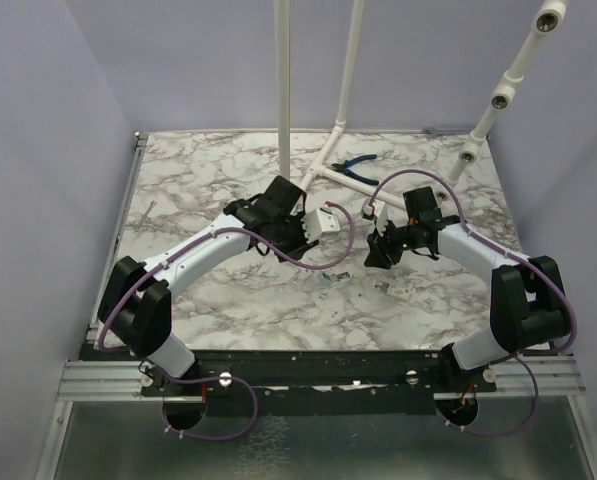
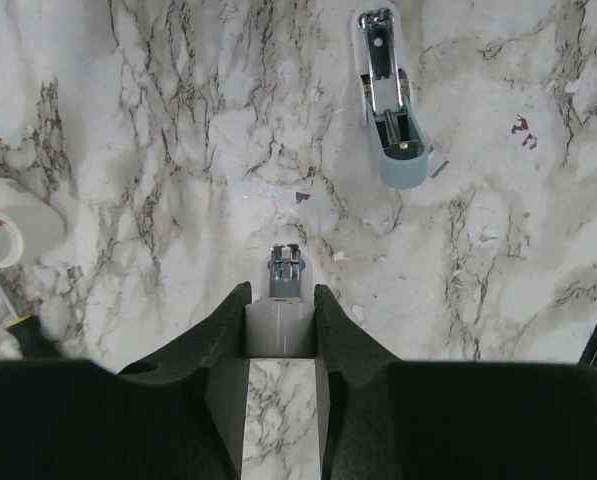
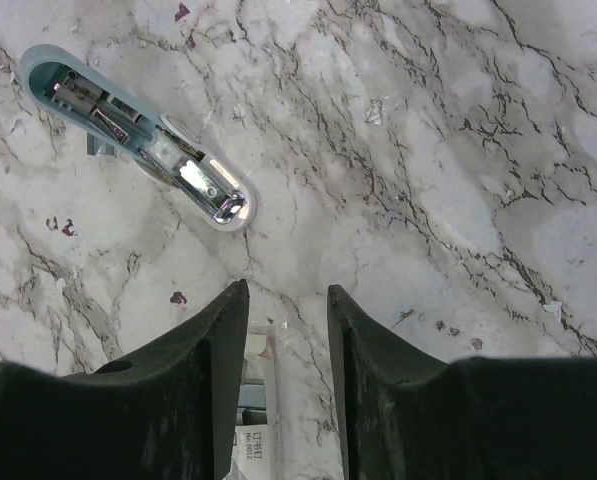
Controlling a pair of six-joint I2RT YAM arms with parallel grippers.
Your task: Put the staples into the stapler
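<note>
A teal stapler lies opened out on the table, its metal channel showing; in the right wrist view the stapler (image 3: 128, 125) is at upper left. My left gripper is shut on a small light grey piece (image 2: 282, 315) with a metal tip, which I cannot identify for sure. From above, my left gripper (image 1: 303, 250) is up and left of the stapler (image 1: 335, 275). The fingers of my right gripper stand apart with nothing gripped. Below them, partly behind the left finger, is a printed staple box (image 3: 258, 440) with grey contents.
A white pipe frame (image 1: 323, 150) stands behind the arms, with blue pliers (image 1: 356, 160) beside it. A screwdriver (image 2: 23, 325) lies near a white pipe end (image 2: 18, 225). Small scraps (image 2: 523, 125) dot the marble table. Its left side is clear.
</note>
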